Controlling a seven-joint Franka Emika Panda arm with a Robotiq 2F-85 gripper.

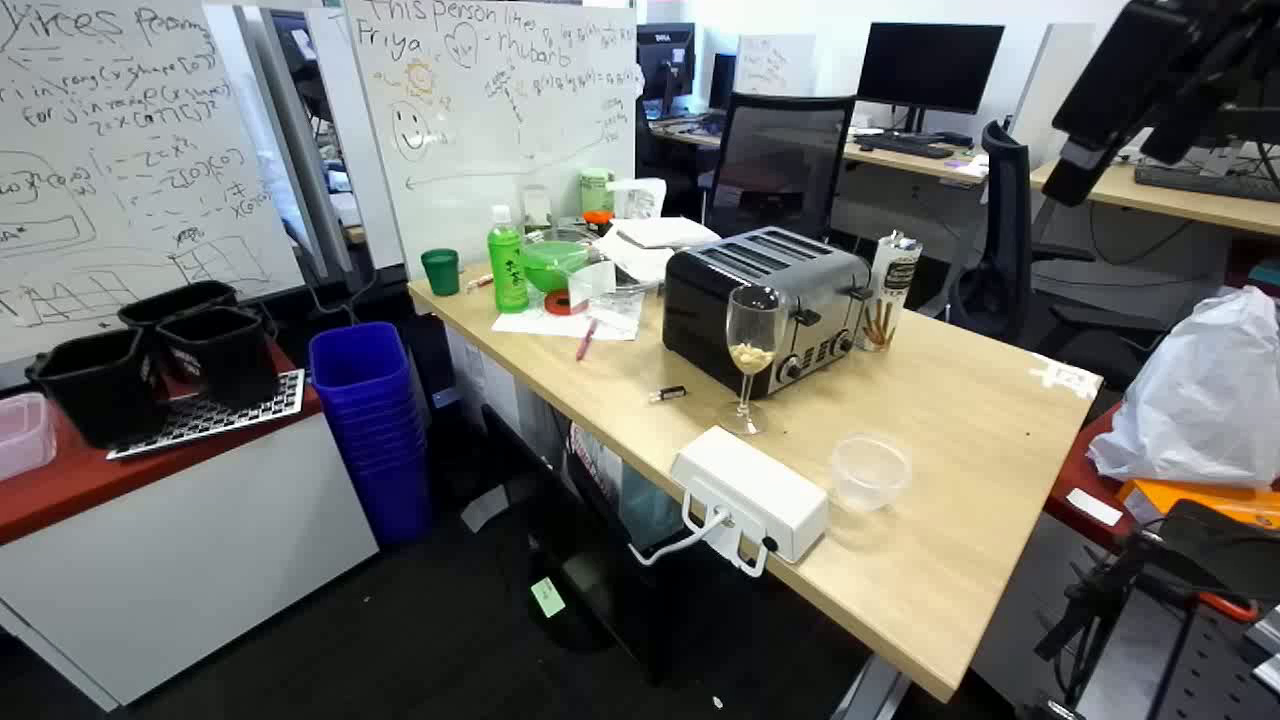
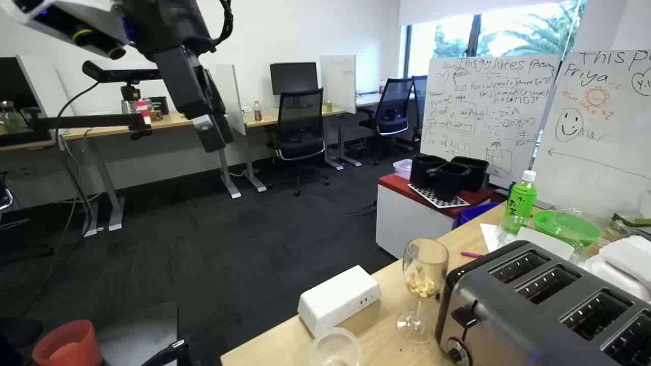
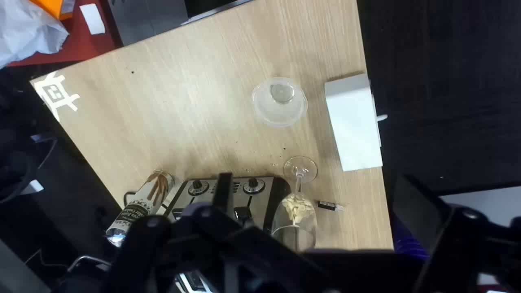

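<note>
My gripper is open above the table, its two fingers wide apart at the bottom of the wrist view with nothing held. In exterior view 1 the gripper's dark fingers (image 1: 1074,174) hang at the upper right, well clear of the tabletop. A stemmed glass (image 1: 756,326) holding pale pieces stands upright beside the black and silver toaster (image 1: 708,314). A clear plastic cup (image 3: 279,110) rests on the bare wood. Close to it, at the table's edge, lies a white power box (image 3: 352,122). A small dark marker (image 3: 327,205) lies near the glass.
Behind the toaster are a green bottle (image 1: 506,266), a green bowl (image 1: 554,262) and white containers. A printed canister (image 1: 889,288) stands at the toaster's far side. The table (image 1: 960,480) is clear toward its right corner. Black bins (image 1: 96,372) sit on a separate cabinet.
</note>
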